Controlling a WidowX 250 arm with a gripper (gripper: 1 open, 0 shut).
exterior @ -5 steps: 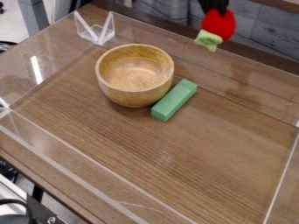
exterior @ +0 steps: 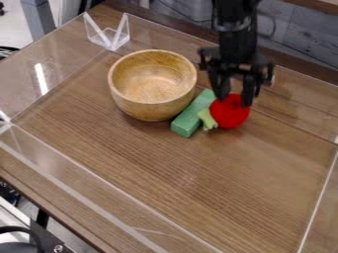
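Note:
My gripper (exterior: 227,91) is lowered from the top centre-right, its dark fingers open just over a red round object (exterior: 230,112) with a pale green part on its left side. A green block (exterior: 191,115) lies to the left of the red object, partly behind it. Whether the fingers touch the red object is unclear.
A wooden bowl (exterior: 153,83) stands left of the green block. A clear plastic holder (exterior: 109,31) sits at the back left. The front and right of the wooden table (exterior: 185,198) are bare. A dark cable lies at the lower left edge.
The red object has come down from the upper back to beside the green block. My gripper is now lowered over the red object.

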